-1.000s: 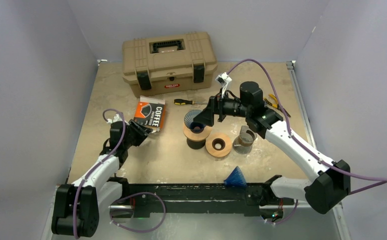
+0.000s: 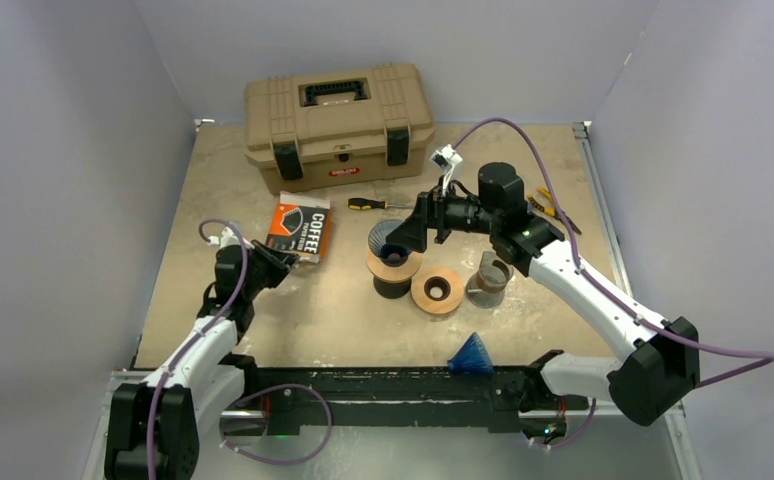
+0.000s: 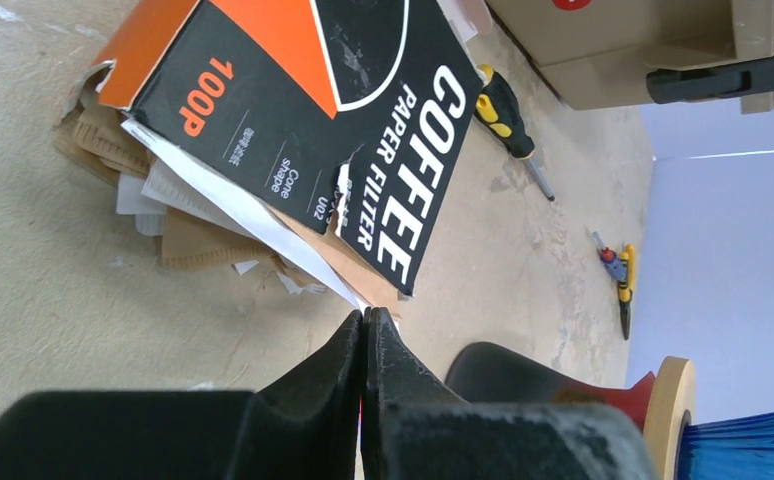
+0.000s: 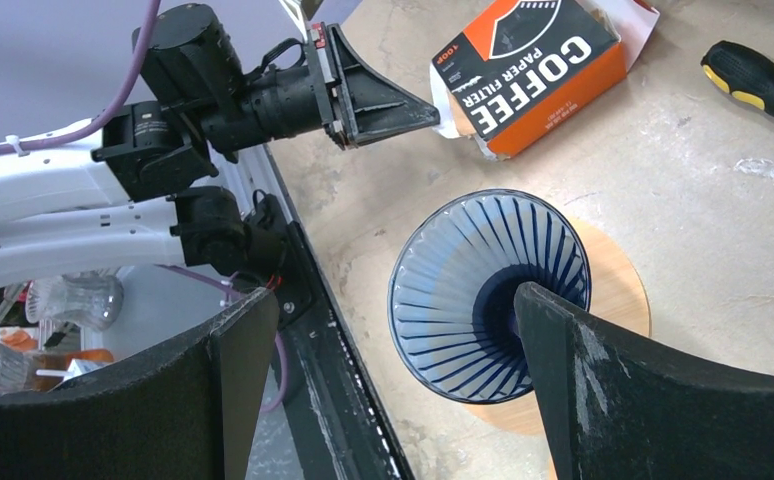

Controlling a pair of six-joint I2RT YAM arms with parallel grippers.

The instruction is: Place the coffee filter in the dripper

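Note:
The black and orange coffee filter box [image 2: 300,228] lies flat on the table, its torn open end toward my left arm. Brown and white paper filters [image 3: 208,238] stick out from under the box in the left wrist view. At the corner of that end is my left gripper, shut, with nothing showing between its fingers; whether its tips touch the paper I cannot tell. A clear ribbed dripper [image 4: 443,300] stands on a wooden-topped stand [image 2: 393,275], no filter visible inside. My right gripper is open, its fingers spread over the dripper.
A wooden ring [image 2: 437,290] and a glass server [image 2: 490,280] stand right of the stand. A blue cone [image 2: 472,356] sits at the front edge. Behind are a screwdriver [image 2: 368,204] and a tan toolbox [image 2: 341,125]. The front left table is clear.
The left gripper has shifted slightly left at the box's open end, and its fingers have come together. The right arm, box and dripper have stayed put.

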